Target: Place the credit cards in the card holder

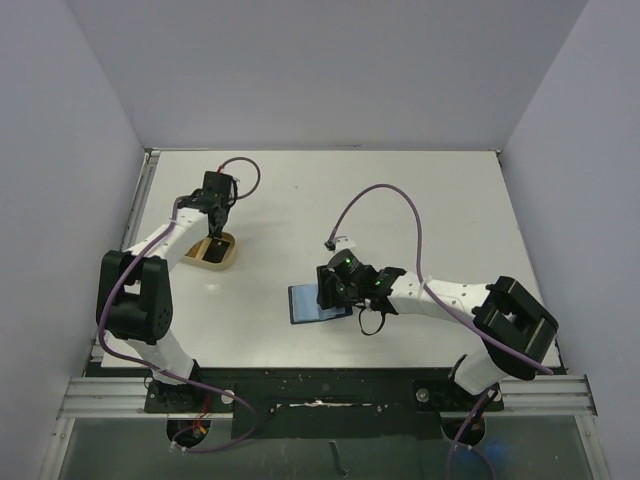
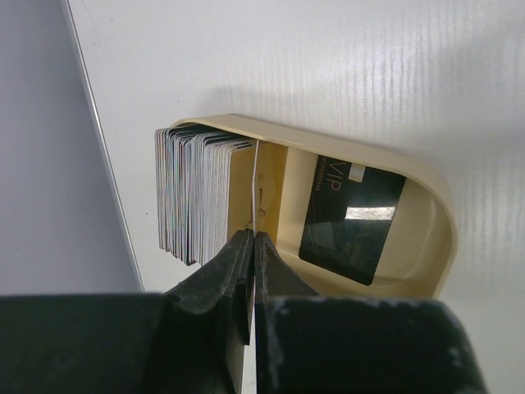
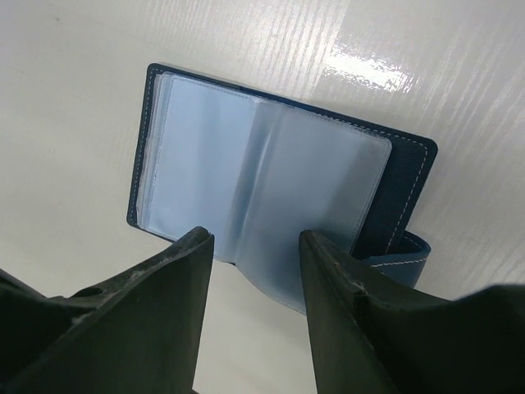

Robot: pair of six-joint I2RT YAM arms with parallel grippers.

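My left gripper is shut on a single thin card (image 2: 255, 176), which stands edge-on between the fingertips and in front of a cream box (image 2: 431, 185). Packed upright at the left of that box is a stack of cards (image 2: 193, 193), with a gold card face (image 2: 240, 193) on its right side. The dark blue card holder (image 3: 402, 189) lies unfolded on the table in the right wrist view, its clear sleeves (image 3: 205, 148) showing. Over its lower edge, my right gripper is open, its fingers apart, one overlapping a lifted sleeve.
A black VIP card (image 2: 349, 217) lies flat on the floor of the cream box. The white table (image 1: 400, 190) is clear behind and between the two arms. A grey wall (image 1: 70, 150) rises close to the box's left.
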